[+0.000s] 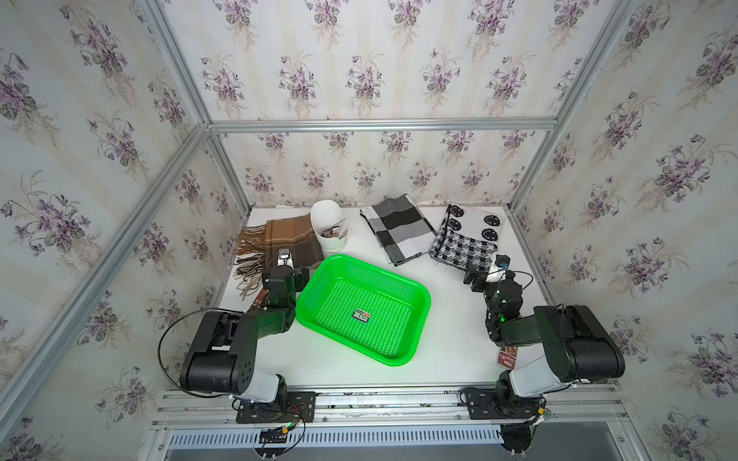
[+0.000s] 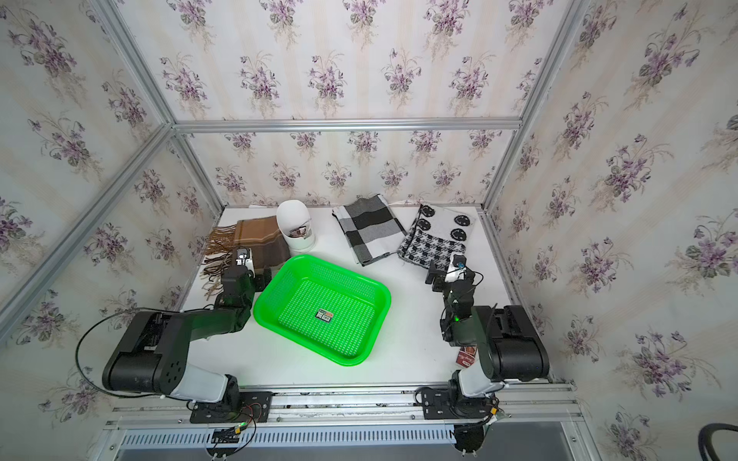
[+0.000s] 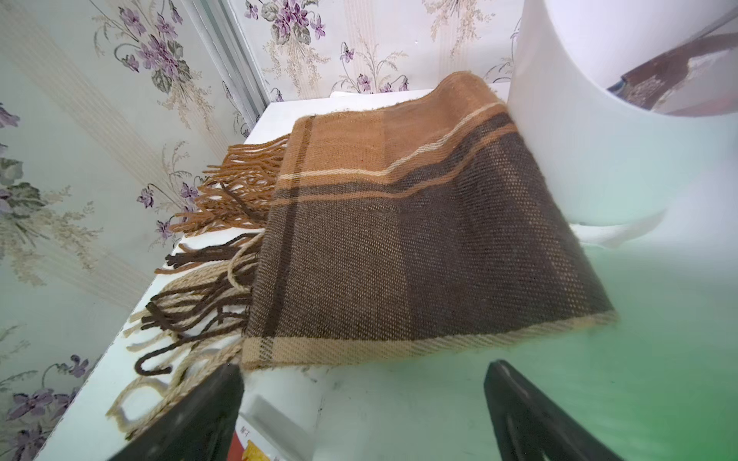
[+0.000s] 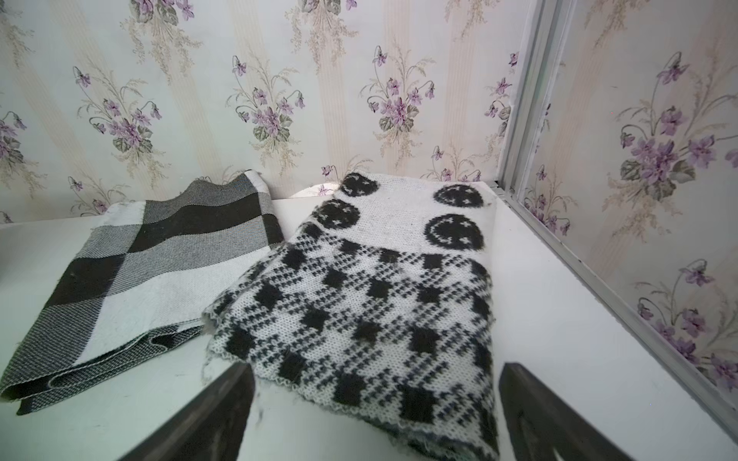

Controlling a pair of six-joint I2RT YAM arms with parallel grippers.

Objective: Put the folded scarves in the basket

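A green plastic basket (image 1: pixel 361 292) stands empty on the table, apart from a small label on its floor. Behind it lie three folded scarves: a brown fringed plaid one (image 3: pixel 399 261) at left, a black, grey and white checked one (image 1: pixel 396 229) in the middle, and a black-and-white houndstooth one with round motifs (image 4: pixel 353 322) at right. My left gripper hovers at the basket's left, open and empty, facing the brown scarf. My right gripper is open and empty to the basket's right, facing the houndstooth scarf.
A white cylindrical container (image 1: pixel 330 238) with items in it stands beside the brown scarf. Red packets lie by both arms, one at the right front (image 1: pixel 506 356). The table is clear between basket and right arm. Papered walls and metal rails enclose the table.
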